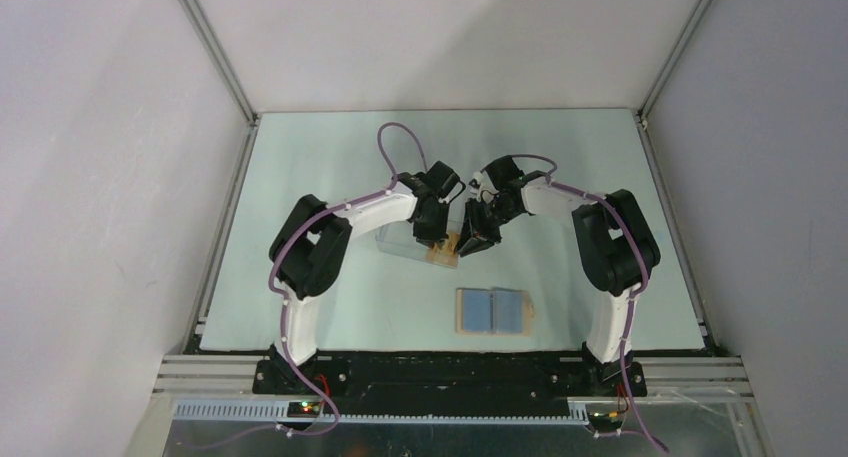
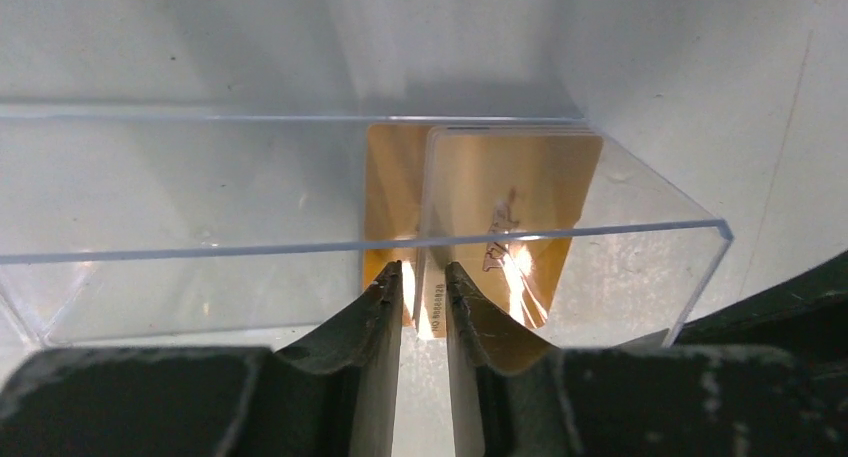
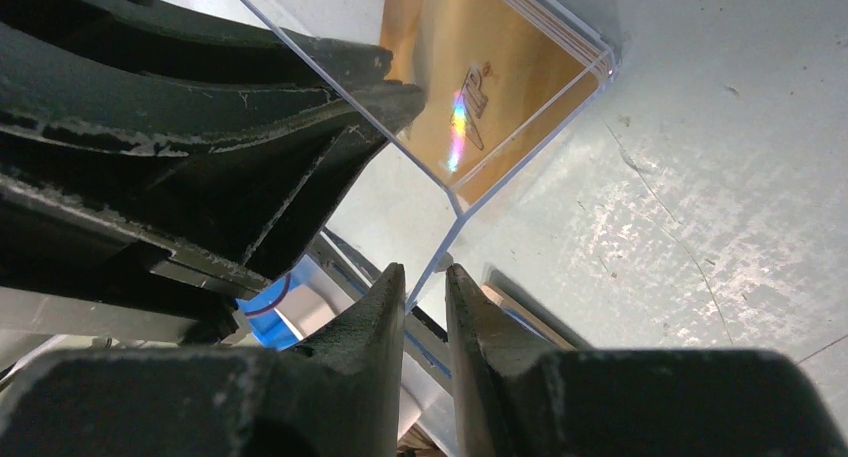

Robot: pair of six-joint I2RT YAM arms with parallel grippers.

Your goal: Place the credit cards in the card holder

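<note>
A clear plastic card holder [image 1: 395, 239] lies mid-table, gold cards [image 2: 510, 177] stacked at its right end, one behind another. My left gripper is over the holder's front wall at the gold cards, its fingertips slightly apart; whether a card edge sits between them is unclear. My right gripper is at the holder's right end, fingertips a little apart around the clear end edge. In the right wrist view the left gripper's dark fingers reach toward the cards.
Two blue cards on tan backing [image 1: 477, 312] lie at the front right of centre. The table's left side and back are clear; both arms crowd the middle.
</note>
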